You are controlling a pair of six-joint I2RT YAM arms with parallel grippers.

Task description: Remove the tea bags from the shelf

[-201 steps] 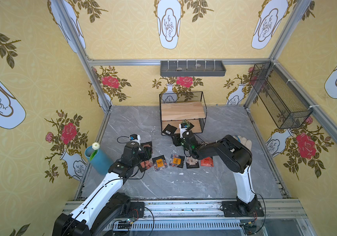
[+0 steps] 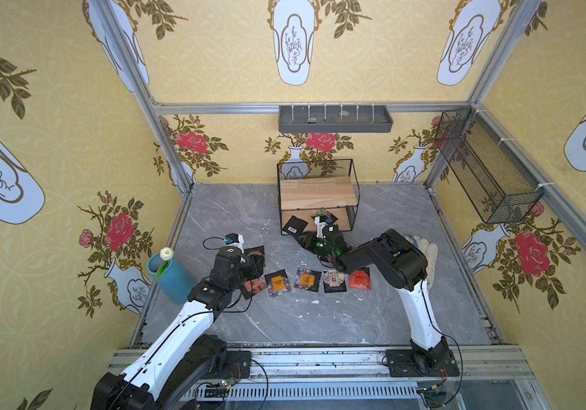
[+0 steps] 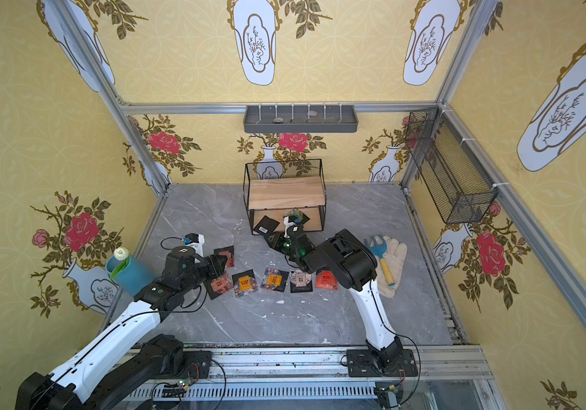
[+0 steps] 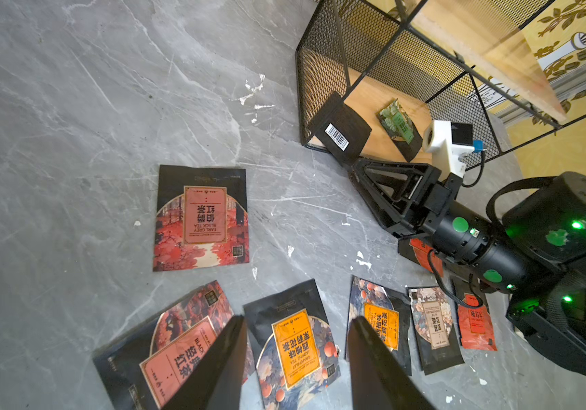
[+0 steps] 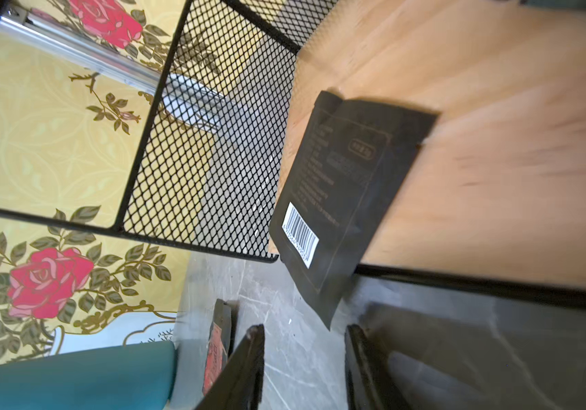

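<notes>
A dark tea bag with a barcode [image 5: 344, 177] lies on the lower wooden board of the black wire shelf [image 2: 316, 184], sticking over the front edge. A green tea bag [image 4: 396, 121] lies farther in. My right gripper is open just outside that dark bag's overhanging corner, nothing visible between its fingers. My left gripper hovers open above the tea bags on the table, among them an Earl Grey bag [image 4: 201, 218], a yellow-label bag [image 4: 296, 345] and a red bag [image 2: 359, 280].
A blue container [image 3: 131, 273] stands at the left; a glove with a blue-headed tool [image 3: 394, 266] lies at the right. A grey rail tray [image 2: 334, 126] and mesh basket [image 2: 484, 164] hang on the walls. The table's back corners are clear.
My right arm has shifted slightly, its elbow moving left and up in the top left view. My left arm and the tea bags look unmoved.
</notes>
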